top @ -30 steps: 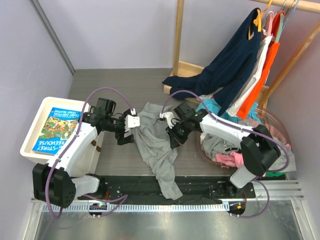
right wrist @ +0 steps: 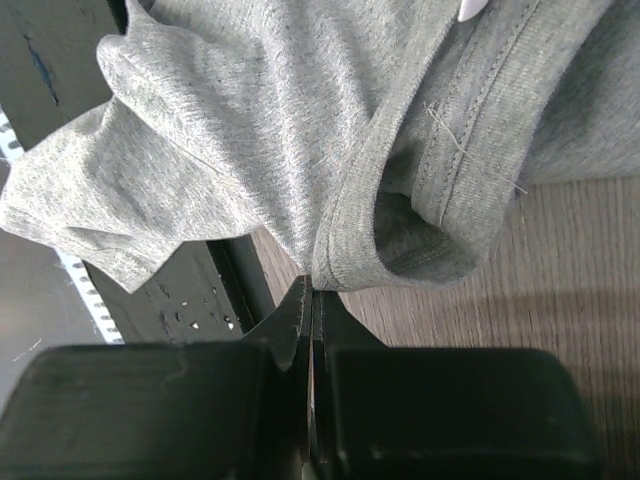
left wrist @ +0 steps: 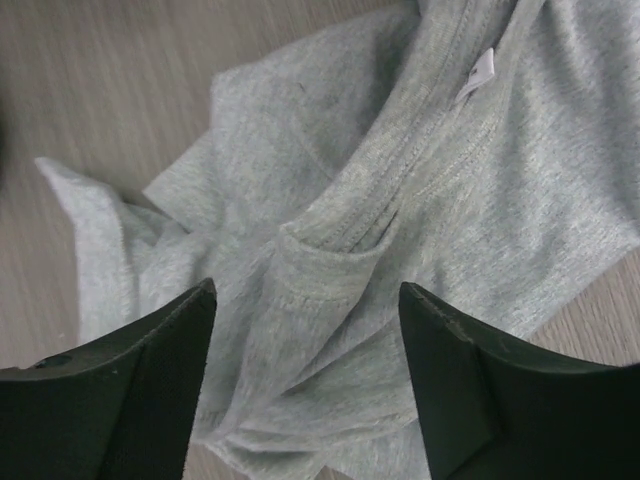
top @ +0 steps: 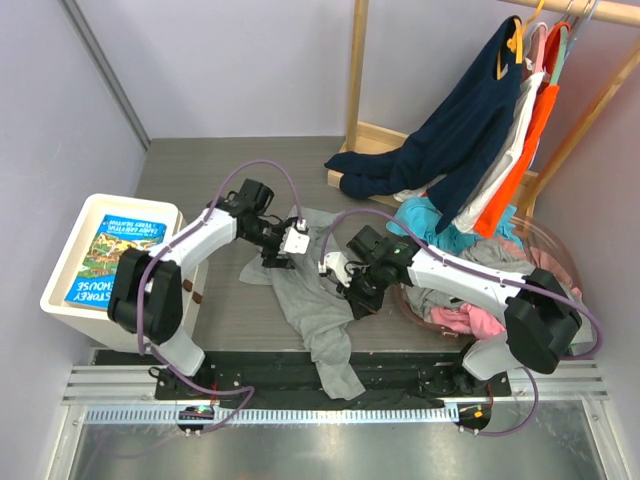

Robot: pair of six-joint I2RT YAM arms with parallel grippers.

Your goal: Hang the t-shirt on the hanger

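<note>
A grey T-shirt [top: 325, 335] lies crumpled along the middle of the table, its lower end over the front edge. My left gripper hangs open above it in the left wrist view, with a folded band of fabric below and between the fingertips. My right gripper is shut, its tips at the edge of a folded fabric strip; I cannot tell whether any cloth is pinched.
A wooden rack [top: 355, 60] with hung garments stands at the back right, above a basket of clothes [top: 470, 320]. A white box [top: 70, 310] with books is on the left. Bare table [top: 230, 165] lies at the back left.
My left gripper has moved up and right over the shirt. My right arm has shifted slightly towards the front. The shirt looks nearly unchanged.
</note>
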